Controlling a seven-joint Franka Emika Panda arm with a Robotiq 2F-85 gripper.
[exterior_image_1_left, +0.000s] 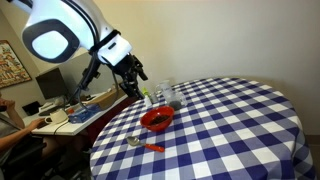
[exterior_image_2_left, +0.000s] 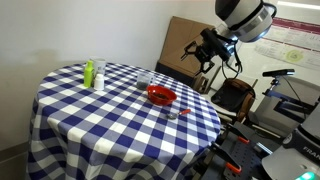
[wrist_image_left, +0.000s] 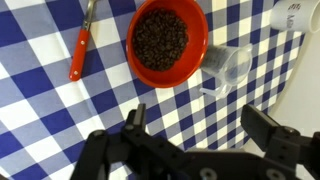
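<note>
A red bowl (wrist_image_left: 134, 52) filled with dark brown beans (wrist_image_left: 160, 40) rests on the checked tablecloth. Beside it lies a metal spoon with an orange-red handle (wrist_image_left: 78, 55); its head shows in the second exterior view (exterior_image_2_left: 172, 115). On the bowl's other side in the wrist view is a clear cup (wrist_image_left: 230, 66), with a white mug (wrist_image_left: 295, 15) farther out. My gripper hovers above the table, open, nothing between its fingers. In the first exterior view the gripper (exterior_image_1_left: 133, 87) is up and left of the bowl (exterior_image_1_left: 157, 121), touching nothing.
A green bottle (exterior_image_2_left: 88, 73) and a white bottle (exterior_image_2_left: 99, 83) stand toward the table's far side. Wide stretches of the blue-and-white tablecloth (exterior_image_1_left: 235, 125) are bare. Behind the arm is a side desk with electronics (exterior_image_1_left: 58, 117).
</note>
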